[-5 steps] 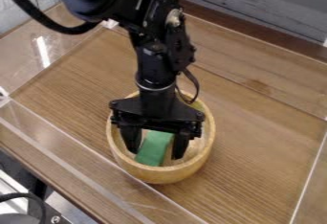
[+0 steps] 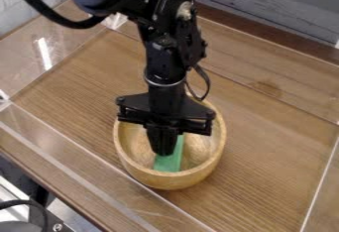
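Note:
My black gripper (image 2: 165,133) reaches down into a round light-wood bowl (image 2: 199,173) in the middle of the view, its fingers close together. A green rectangular object (image 2: 169,162) lies on the bowl's floor, under and in front of the fingertips, its upper part hidden behind them. I see nothing clearly held between the fingers.
The wooden table (image 2: 265,137) is clear to the right and to the upper left of the bowl. A black cable loops at the lower left edge. A raised border runs along the back.
The gripper's fingers have drawn together from a spread stance over the green object, which now shows below them in the bowl.

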